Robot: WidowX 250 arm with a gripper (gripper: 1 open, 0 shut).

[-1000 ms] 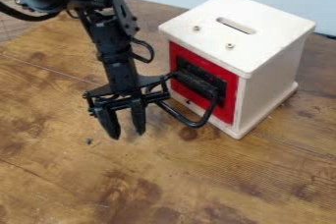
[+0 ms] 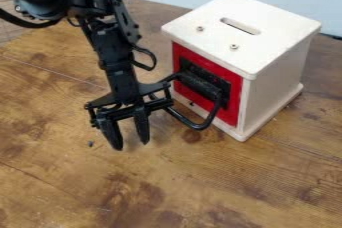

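My black gripper (image 2: 128, 132) hangs low over the wooden table, its two fingers pointing down and apart, with nothing seen between them. To its right stands a pale wooden box (image 2: 247, 24) with a slot and two screws on top. Its front face has a red panel (image 2: 233, 122) with a black mechanism (image 2: 202, 77) mounted in it. A black handle loops out in front of that face, beside the gripper.
The wooden tabletop (image 2: 147, 192) is clear in the foreground and at the left. A pale wall stands behind the box at the back right.
The arm and gripper have shifted very slightly; the box has not moved.
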